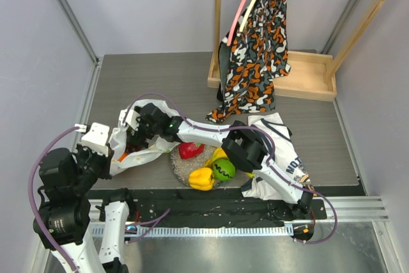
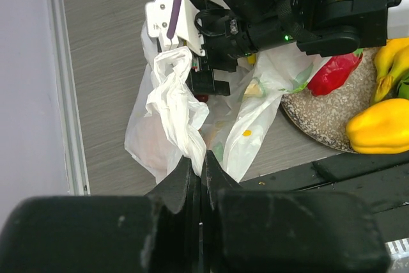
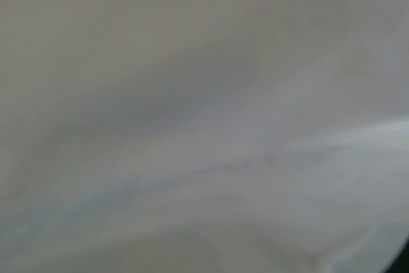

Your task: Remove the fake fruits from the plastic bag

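The crumpled white plastic bag [image 1: 153, 151] lies on the left of the table, its mouth spread. In the left wrist view, my left gripper is shut on a gathered, pulled-up fold of the bag's plastic [image 2: 176, 103]. My right gripper reaches into the bag, fingers open, with its tips partly hidden. Inside the bag, a bit of dark red fruit [image 2: 202, 98] shows beneath that gripper, and an orange piece [image 1: 124, 156] shows near the bag's left side. Blurred pale plastic [image 3: 204, 113] fills the right wrist view.
A round speckled plate [image 1: 181, 169] beside the bag holds a red pepper [image 1: 190, 150], a yellow pepper [image 1: 202, 179], a green ball-like fruit [image 1: 223, 169] and bananas [image 2: 385, 68]. The right arm passes over it. A white cloth [image 1: 268, 187] lies right; a wooden stand [image 1: 303, 87] is behind.
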